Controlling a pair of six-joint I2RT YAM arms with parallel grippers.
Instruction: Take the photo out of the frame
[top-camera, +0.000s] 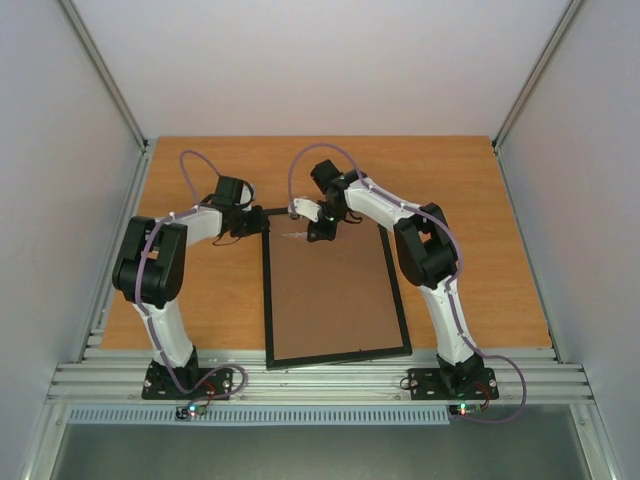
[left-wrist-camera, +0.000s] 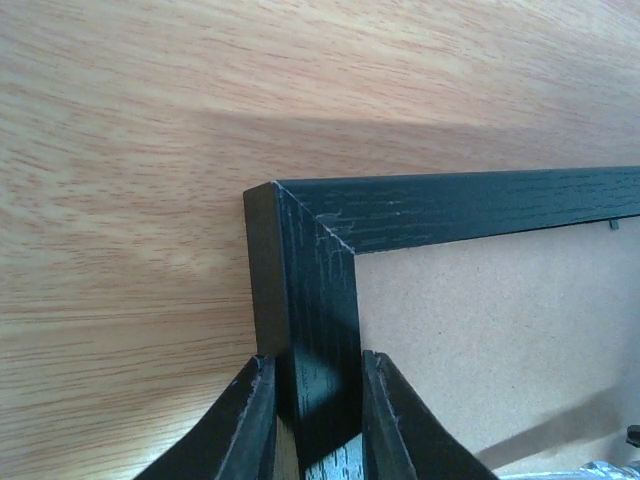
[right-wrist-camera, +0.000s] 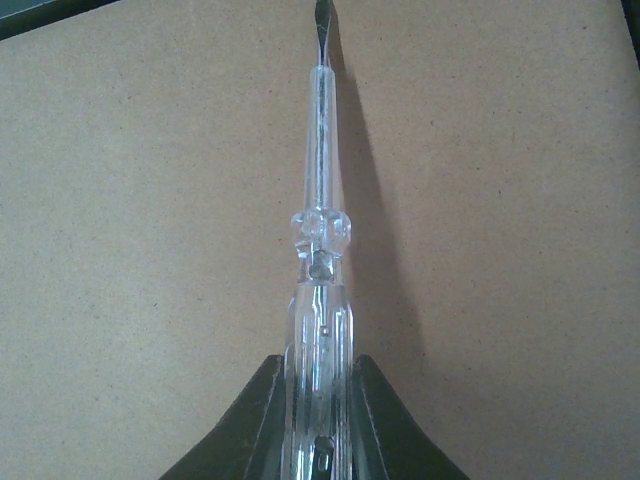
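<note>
The black picture frame (top-camera: 267, 300) lies back side up on the wooden table, its brown backing board (top-camera: 330, 300) facing up. My left gripper (top-camera: 262, 222) is shut on the frame's side rail (left-wrist-camera: 320, 300), close to the far left corner. My right gripper (top-camera: 318, 230) is shut on a clear screwdriver (right-wrist-camera: 322, 160), held over the backing near the far rail, its metal tip pointing toward the left side. A small metal tab (left-wrist-camera: 614, 224) sits on the inner edge of the far rail. The photo itself is hidden.
Bare wooden table (top-camera: 490, 250) is free to the right and left of the frame. White walls enclose the table at the back and sides. The frame's near edge reaches the table's front rail (top-camera: 250, 355).
</note>
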